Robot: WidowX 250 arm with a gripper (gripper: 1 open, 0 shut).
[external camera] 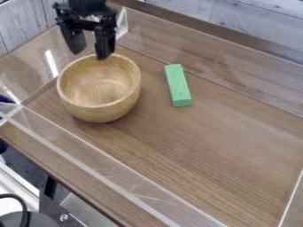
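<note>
My gripper (88, 42) hangs at the top left, just above the back rim of a wooden bowl (98, 104). It is dark and stands open, with nothing seen between its fingers. The bowl is round and light tan, and its inside looks empty. To its right a green block (179, 85) lies on the wooden table (213, 160).
The table's left edge runs along the lower left, with dark items and a cable (17, 202) beyond it. A pale wall (236, 18) stands at the back. The right and front of the table are clear.
</note>
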